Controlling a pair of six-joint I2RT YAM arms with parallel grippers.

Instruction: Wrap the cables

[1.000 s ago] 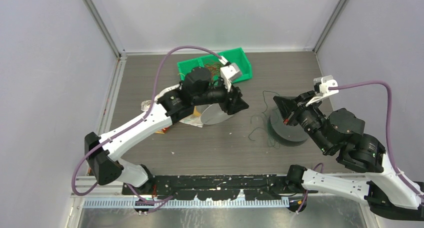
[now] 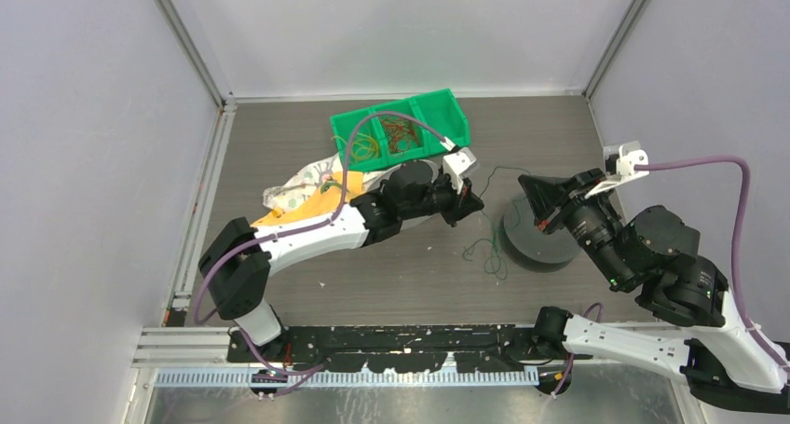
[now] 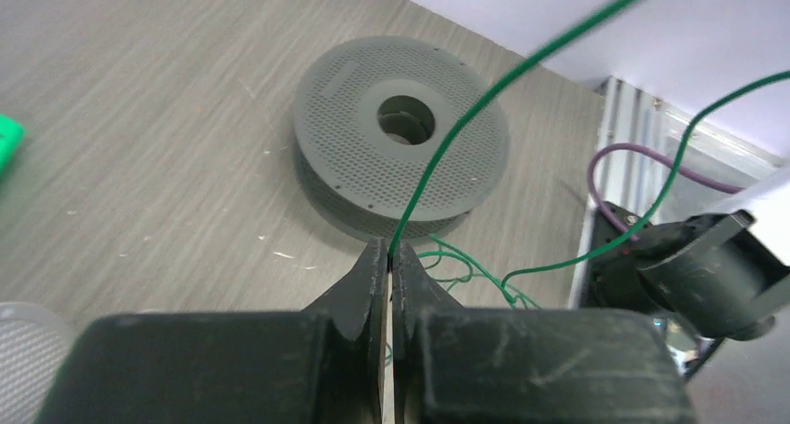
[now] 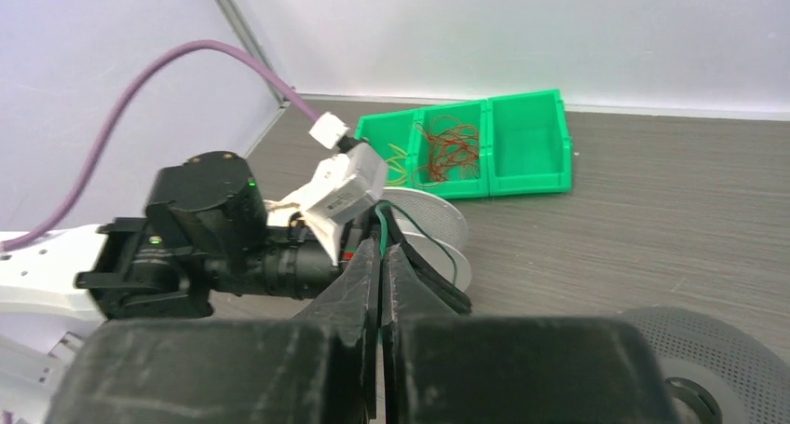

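Between my grippers runs a thin green cable (image 3: 447,135), sagging in a loose arc. In the left wrist view it starts at the tips of my left gripper, which is shut on it. My right gripper is shut too, with green cable (image 4: 382,221) showing at its fingertips in the right wrist view. More of this cable (image 2: 495,256) lies in loops on the table below, left of the grey spool (image 2: 545,250). The spool lies flat, partly beneath my right gripper in the top view.
A green divided box (image 2: 441,116) at the back holds yellow and red cables. Pale round discs (image 4: 429,214) lie behind my left gripper; an orange cloth (image 2: 312,205) is left of it. The table's front middle is clear.
My left arm has reached right and forward toward the cable, and its gripper has closed at it. The right gripper has shifted slightly right, and the cable between them has risen.
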